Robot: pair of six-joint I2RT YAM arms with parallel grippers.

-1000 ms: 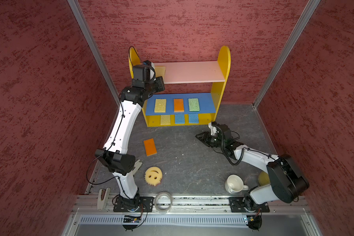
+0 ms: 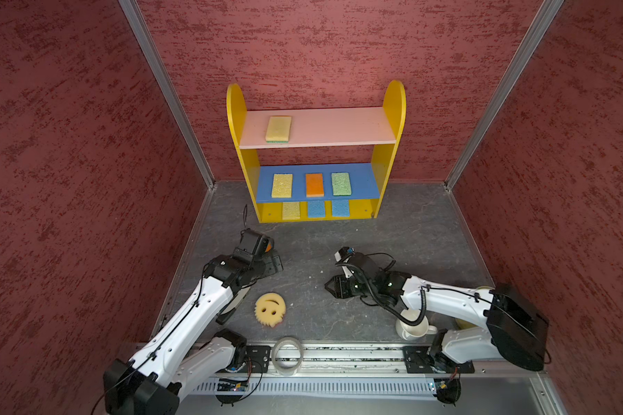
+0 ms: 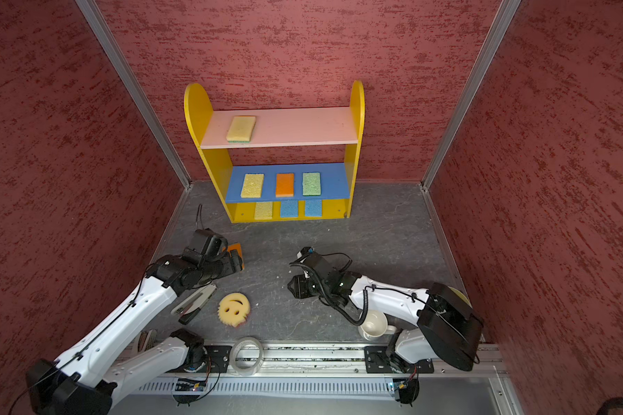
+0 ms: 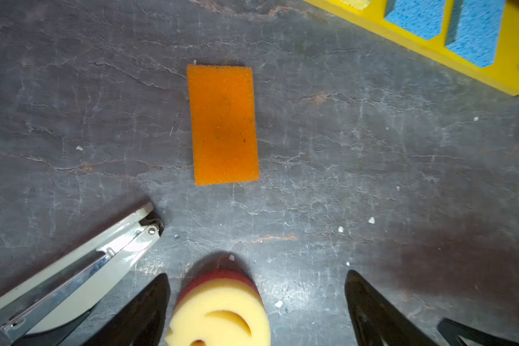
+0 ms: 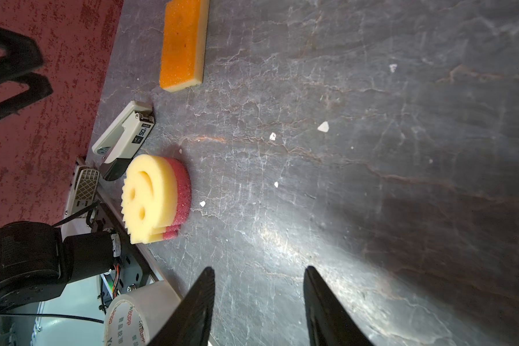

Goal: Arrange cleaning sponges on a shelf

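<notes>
The three-level shelf holds a yellow sponge (image 2: 278, 128) on the pink top, yellow (image 2: 281, 185), orange (image 2: 314, 184) and green (image 2: 340, 183) sponges on the blue middle, and several sponges (image 2: 315, 209) on the yellow bottom. My left gripper is open above the table, over a loose orange sponge (image 4: 222, 124) and a round smiley sponge (image 4: 236, 300). My right gripper stands open at the table's centre-right, nothing between its fingers, with the smiley sponge (image 5: 150, 196) to its left.
A stapler (image 3: 194, 301) lies left of the smiley sponge; a tape roll (image 3: 245, 356) sits on the front rail. A white mug (image 3: 372, 325) and a yellow object stand under the right arm. The table before the shelf has a loose orange sponge and a smiley sponge on it.
My left gripper has come down from the top shelf to over the loose orange sponge near the table. My right gripper has moved toward the front and slightly left.
</notes>
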